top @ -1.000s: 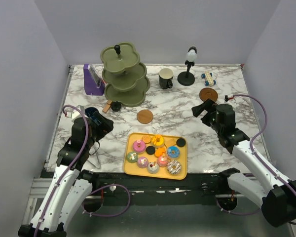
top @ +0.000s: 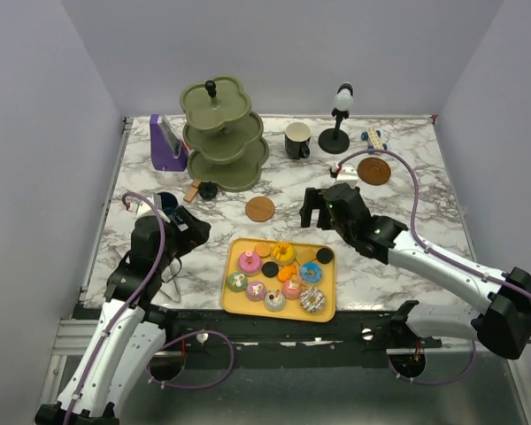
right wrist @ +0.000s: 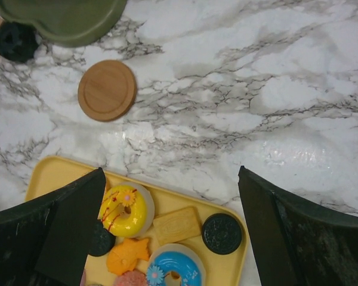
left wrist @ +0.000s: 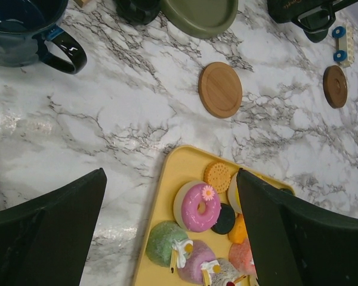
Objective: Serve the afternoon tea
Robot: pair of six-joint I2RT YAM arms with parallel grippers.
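A yellow tray (top: 235, 301) of toy sweets sits front center: donuts such as a yellow one (right wrist: 124, 220) and a blue one (top: 311, 273), cupcakes, biscuits. A green three-tier stand (top: 235, 177) stands at the back, a wooden coaster (top: 260, 209) before it. A dark mug (left wrist: 21, 42) is behind my left gripper (top: 189, 230), which is open left of the tray. My right gripper (top: 315, 208) is open above the table just behind the tray's right part, nothing between its fingers.
A second mug (top: 296, 137), a lamp-like stand (top: 334, 138), another coaster (top: 374, 171), a toy car (top: 374, 140) and a purple holder (top: 166, 150) line the back. Marble at right is clear.
My right gripper has moved left, toward the space behind the tray. My left gripper has shifted slightly right and toward the front.
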